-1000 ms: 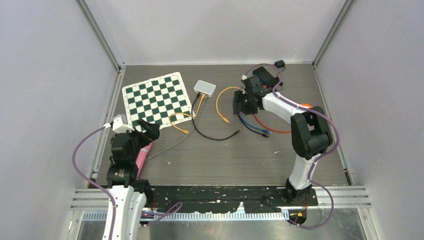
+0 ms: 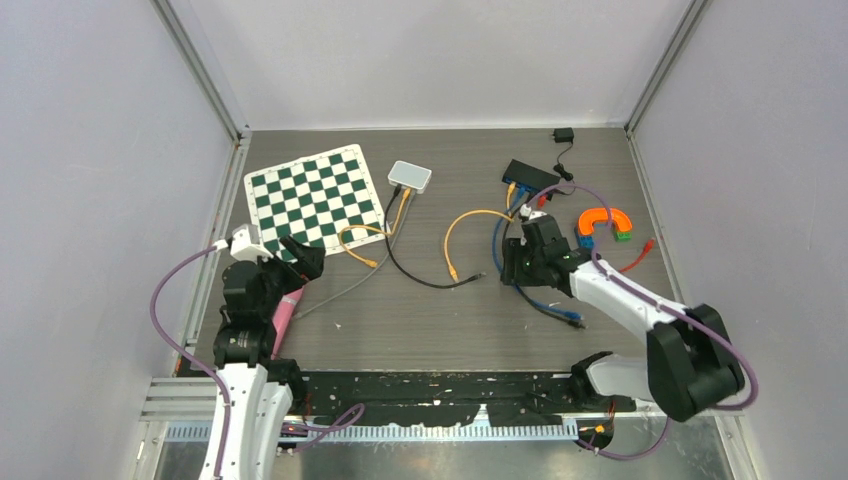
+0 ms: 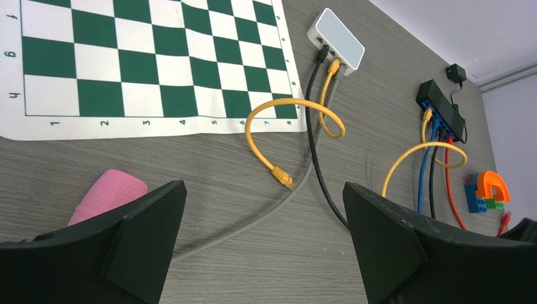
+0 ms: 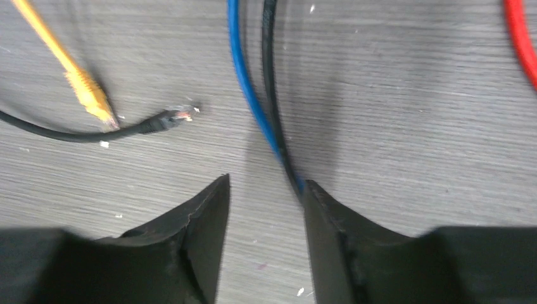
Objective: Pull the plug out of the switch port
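Note:
The black switch (image 2: 530,175) lies at the back right. In the left wrist view, yellow, blue (image 3: 433,131), black and red (image 3: 449,140) plugs sit in the front ports of the switch (image 3: 440,104). My right gripper is above the table in front of it, fingers apart and nothing held between them. The blue cable (image 4: 247,85) and black cable (image 4: 270,76) run down behind its right-hand finger (image 4: 320,212). Open and empty, my left gripper hangs near the chessboard, far from the black switch.
A white box (image 2: 410,177) with black, yellow and grey cables plugged in stands at the back middle. The chessboard (image 2: 315,200) covers the left. Toy blocks (image 2: 605,222) lie right of my right gripper. The front middle is clear.
My right gripper has moved toward the front and right. The black switch has shifted forward, and its cables have shifted with it. The toy blocks are now uncovered. The left arm is nearly still.

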